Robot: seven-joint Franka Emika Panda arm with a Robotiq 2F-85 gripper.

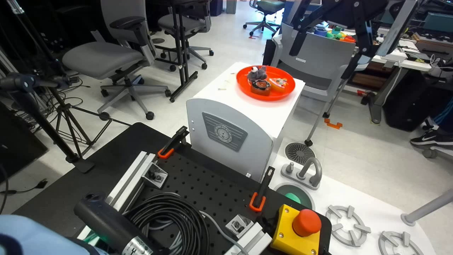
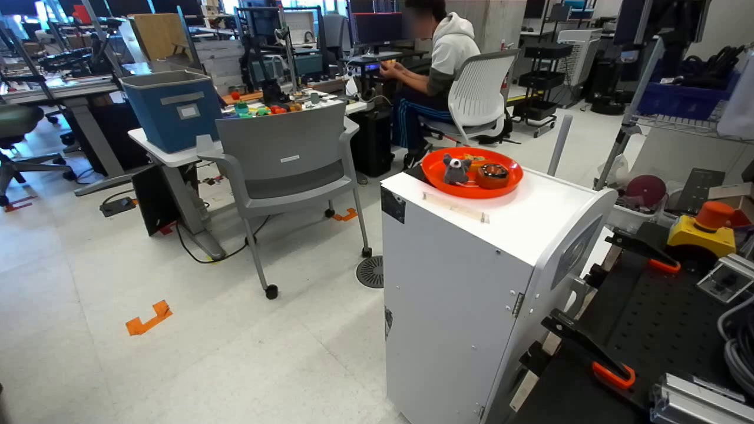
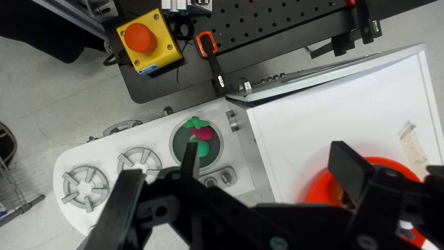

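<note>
My gripper point(image 1: 319, 66) hangs open at the top right of exterior view 1, nothing visible between its spread fingers. An orange-red plate point(image 1: 276, 97) rests on a white cabinet top, bearing a grey plush toy point(image 1: 257, 74), a brown round item point(image 1: 261, 87) and an orange item with a pale top point(image 1: 279, 83). In the wrist view the open gripper spans above the counter and cabinet, partly hiding the plate point(image 3: 320, 187). A round sink basin point(image 3: 179, 143) holds a magenta piece point(image 3: 203, 133) with a green top and a green piece point(image 3: 201, 148).
The grey faucet point(image 1: 314, 172) and two stove burners point(image 1: 348, 226) stand up from the white counter. A yellow emergency-stop box point(image 1: 293, 235), black clamps point(image 1: 265, 187) and coiled cables point(image 1: 172, 219) occupy the black table. Beyond the cabinet is a grey chair point(image 2: 293, 159).
</note>
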